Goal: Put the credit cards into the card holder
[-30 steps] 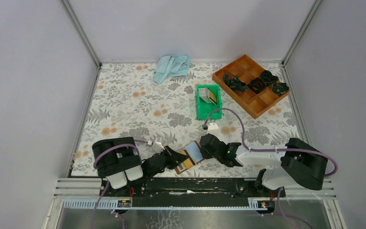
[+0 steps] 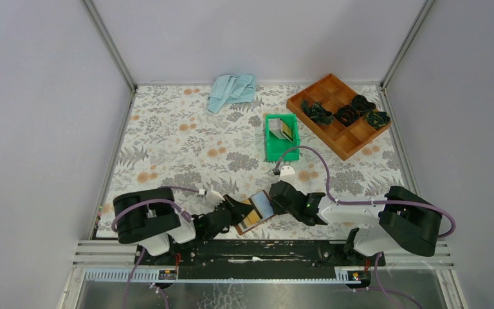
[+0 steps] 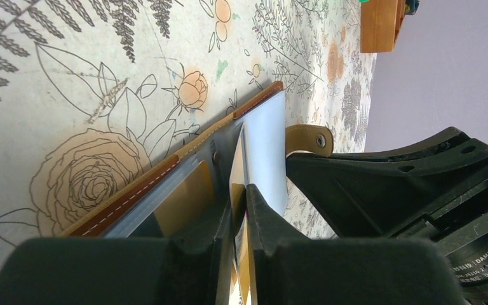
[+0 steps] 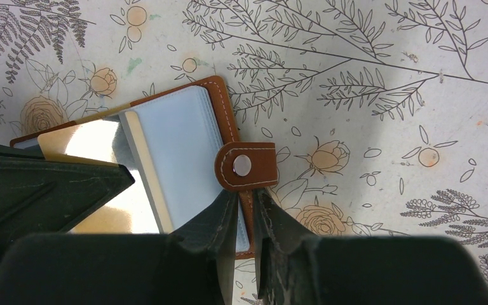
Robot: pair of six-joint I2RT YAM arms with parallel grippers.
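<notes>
The brown card holder lies open, with a pale blue pocket on one side and gold cards on the other. Between the fingertips of my left gripper is a gold-and-black card, raised at a tilt, its long edge against the blue pocket. Whether any of it is inside the pocket I cannot tell. My right gripper is closed about the holder's outer brown edge, just below the snap strap. My left finger covers part of the card in the right wrist view.
A green tray with cards in it stands behind the holder. Farther back are a blue cloth and a wooden compartment box holding several dark coils. The patterned table is clear on the left.
The left arm has shifted and turned slightly, its fingertips still at the holder. The right arm and the holder look unmoved.
</notes>
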